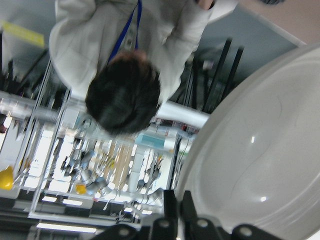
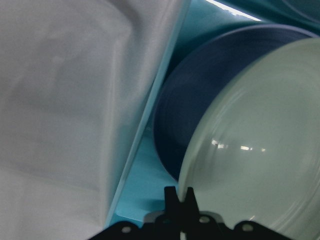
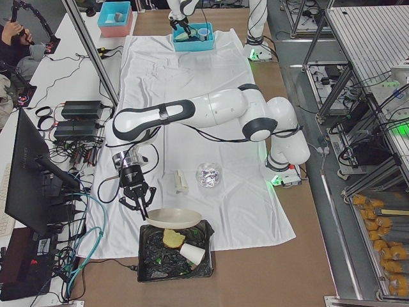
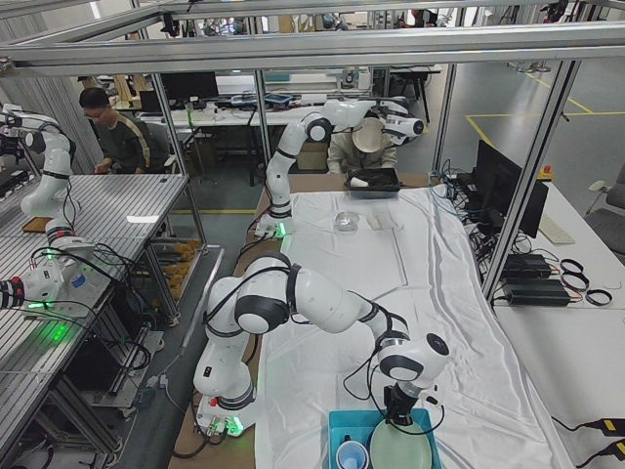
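A white plate (image 3: 176,219) is held at its rim by my left gripper (image 3: 144,211), above the black-lined bin (image 3: 148,268); it fills the right of the left wrist view (image 1: 260,150). A yellow item (image 3: 172,239) and a white cup (image 3: 193,254) lie in the bin. My right gripper (image 4: 398,410) is shut on a pale green plate (image 2: 255,140) over a dark blue plate (image 2: 185,95) in the blue bin (image 4: 342,425).
A clear wrapped item (image 3: 208,175) and a pale flat piece (image 3: 181,182) lie on the white cloth (image 3: 249,211). A small cup (image 4: 352,455) stands in the blue bin. The middle cloth is largely clear.
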